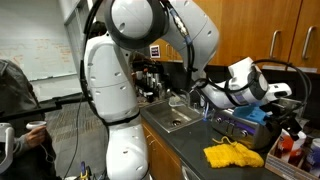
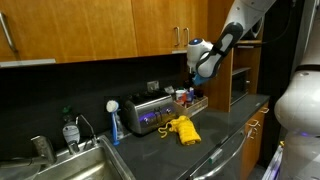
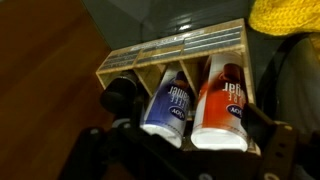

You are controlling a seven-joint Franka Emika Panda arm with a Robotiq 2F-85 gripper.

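My gripper is over a wooden crate (image 3: 150,72) with compartments, its fingers spread apart on either side of the wrist view. Between and below them stand a blue-labelled container (image 3: 168,104) and a red-orange one with a white end (image 3: 221,104), each in its own slot. I cannot tell whether a finger touches either. Farther left is a dark round cap (image 3: 122,92). In the first exterior view, the gripper (image 1: 287,132) hangs at the crate (image 1: 290,168) on the counter's right, partly covering its contents.
A crumpled yellow cloth (image 1: 232,153) lies on the counter left of the crate. Behind it, against the wall, stands a toaster (image 2: 152,119). The sink (image 2: 88,165) lies farther left, with a soap bottle (image 2: 71,133) and blue-white brush (image 2: 115,122) nearby. Bare counter spreads in front.
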